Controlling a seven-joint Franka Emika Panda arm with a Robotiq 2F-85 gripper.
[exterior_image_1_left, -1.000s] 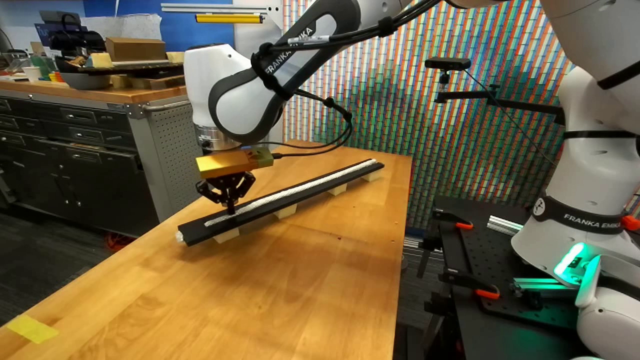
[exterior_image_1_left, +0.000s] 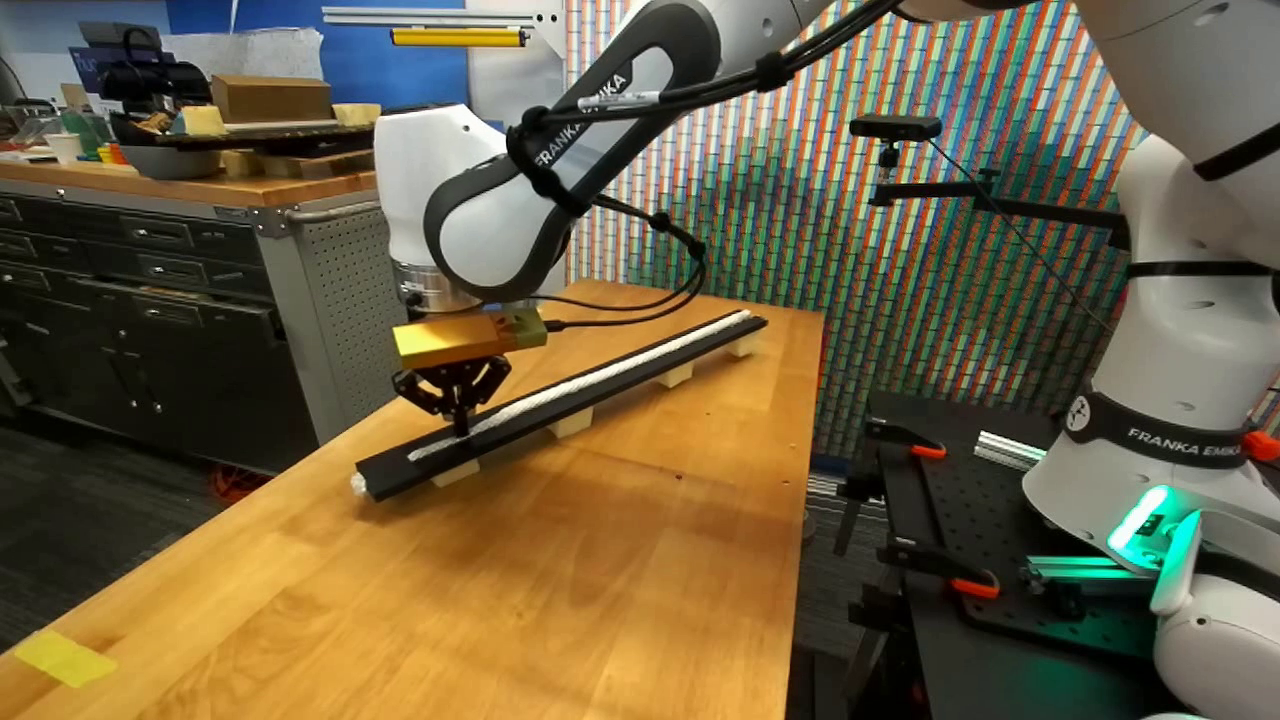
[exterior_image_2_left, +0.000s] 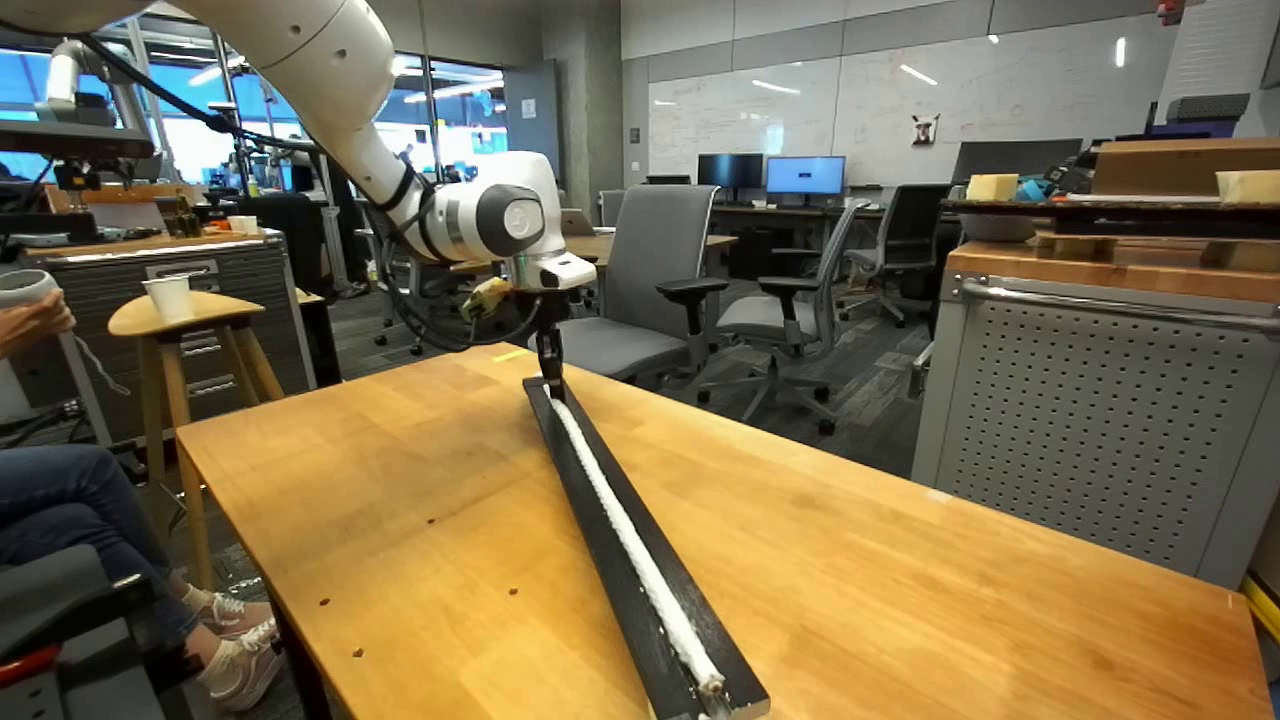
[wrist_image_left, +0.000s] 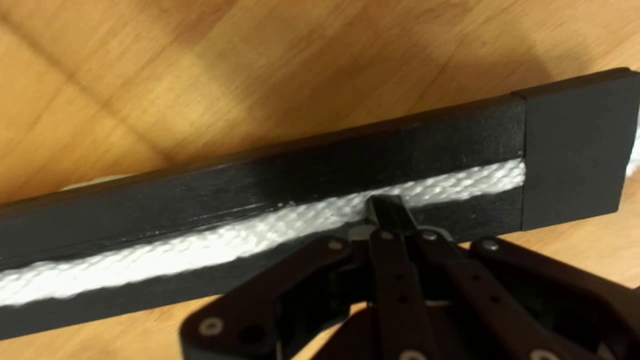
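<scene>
A long black board (exterior_image_1_left: 576, 403) with a white braided rope (exterior_image_1_left: 624, 376) along its channel lies across the wooden table. My gripper (exterior_image_1_left: 461, 430) points down near the board's left end in exterior view 1. In the wrist view, the closed fingertips (wrist_image_left: 387, 207) press on or stand right at the rope (wrist_image_left: 240, 240), over its lower edge. No rope shows between the fingers, and the exact contact is hidden beneath them. A flat black cap (wrist_image_left: 576, 150) covers the rope at one end of the board, and a white tip sticks out beyond it.
Pale blocks (exterior_image_1_left: 573, 422) sit under the board. The table (exterior_image_1_left: 564, 576) is otherwise bare apart from yellow tape (exterior_image_1_left: 64, 658) at a corner. A person's legs (exterior_image_2_left: 96, 516) show beside the table in exterior view 2.
My gripper is slightly lower. The board has tipped a little: its end near the gripper is lower and its far end is higher. The fingers stay shut.
</scene>
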